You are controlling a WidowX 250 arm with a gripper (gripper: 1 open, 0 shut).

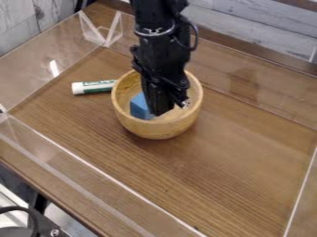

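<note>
A round light wooden bowl (173, 125) sits on the wooden table, with a blue block (140, 107) inside at its left. My black gripper (166, 100) reaches down from above into the bowl, just right of the blue block. The arm hides part of the bowl's interior, and whether anything is between the fingertips is hard to see; the fingers look closed.
A white and green tube (93, 87) lies left of the bowl. The wooden table (210, 185) is clear to the right and in front. A white wall stands at the back, and cables run at the lower left.
</note>
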